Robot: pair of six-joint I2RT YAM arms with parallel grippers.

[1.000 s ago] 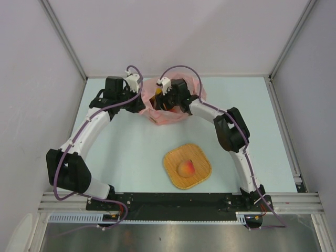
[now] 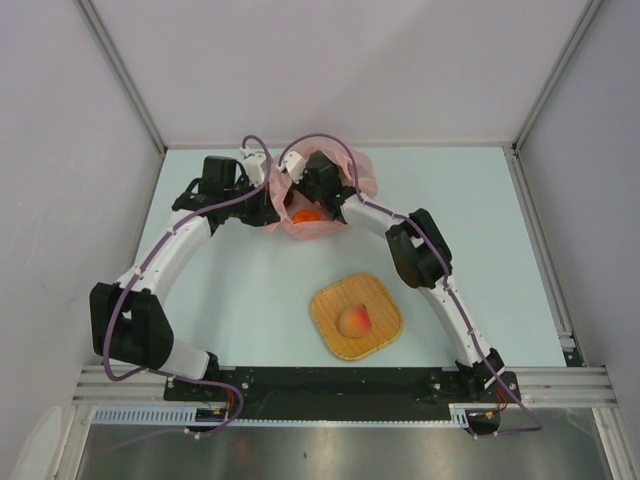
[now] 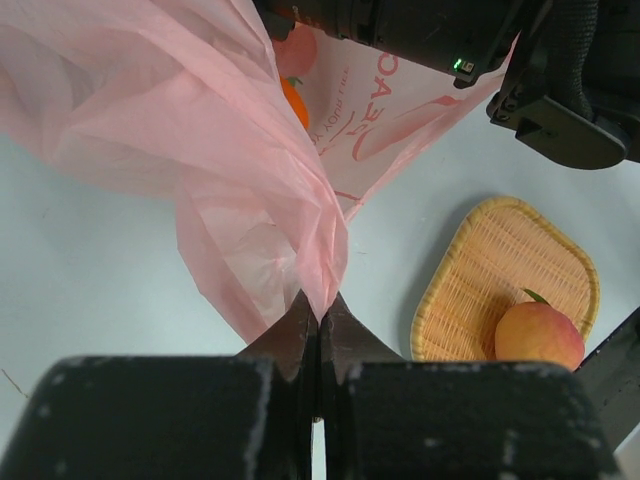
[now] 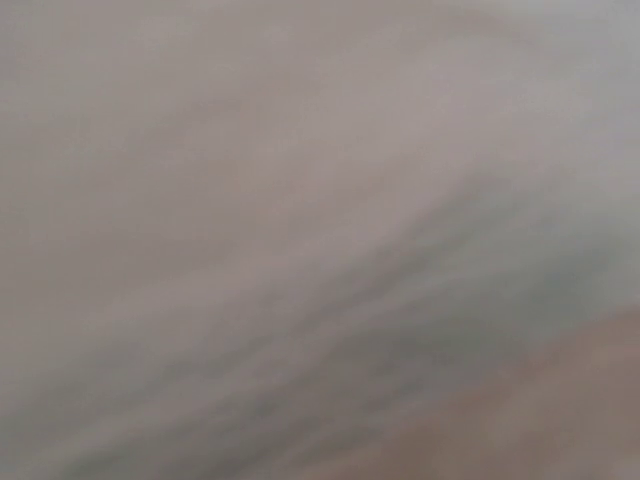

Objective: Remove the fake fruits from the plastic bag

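The pink plastic bag [image 2: 318, 228] lies at the back middle with its mouth toward the front. My left gripper is shut on a gathered edge of the bag, as the left wrist view shows. My right gripper [image 2: 308, 190] reaches into the bag; its fingers are hidden, and the right wrist view is a blur of pinkish and greenish cloth-like surface. Inside the bag an orange fruit [image 2: 307, 215] shows near the mouth. The left wrist view shows the orange fruit [image 3: 294, 102] beside a reddish fruit [image 3: 296, 50], partly covered by the right arm.
A wicker basket [image 2: 335, 300] stands in front of the bag, holding one peach [image 2: 355, 321] with much of its floor bare. The white table is clear to the right and around the basket. A wall stands close behind the bag.
My right gripper has moved left and deeper into the bag, shifting the bag's right side leftward. A yellow fruit seen near it a second ago is now hidden. The left arm has moved slightly down.
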